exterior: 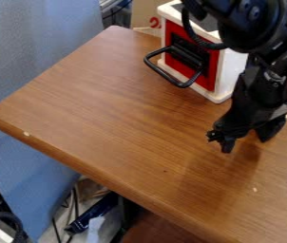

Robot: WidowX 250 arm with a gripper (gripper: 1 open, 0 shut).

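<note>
My black gripper (222,139) hangs low over the right part of the wooden table, its tips pointing down, nothing seen between them; whether it is open or shut is hard to tell. Behind it to the upper left stands a white box with a red front (200,73) and a black handle (159,74), apart from the gripper.
The table's left and near edges border a blue-grey panel (32,57) and a cluttered gap with cables and bags at lower left. The middle and left of the tabletop are clear. A cardboard surface lies behind the white box.
</note>
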